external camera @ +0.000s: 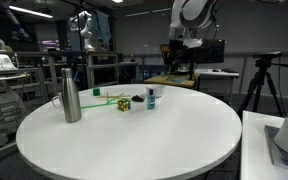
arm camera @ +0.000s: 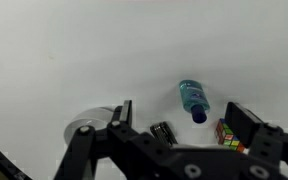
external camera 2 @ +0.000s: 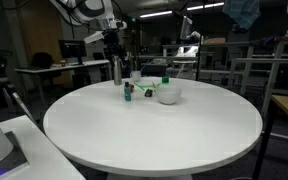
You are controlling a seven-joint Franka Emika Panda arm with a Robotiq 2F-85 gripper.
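My gripper is open, its two dark fingers apart at the lower edge of the wrist view, with nothing held between them. A small blue-green bottle (arm camera: pixel 193 96) shows on the white table just beyond the fingers, nearer the right one. The same bottle (external camera: pixel 151 99) stands upright near the table's middle in exterior view 1. Beside it lies a colourful puzzle cube (external camera: pixel 124 105), partly hidden by the right finger in the wrist view. A white bowl (external camera 2: pixel 169 95) sits farther back. The gripper (external camera: pixel 176 66) hangs high above the table's far right side.
A steel thermos (external camera: pixel 71 97) stands at the left of the table (external camera: pixel 134 145). Green and thin sticks, a dark object (arm camera: pixel 163 132) and a small green block (external camera: pixel 97 92) lie around the back. The front of the table is clear.
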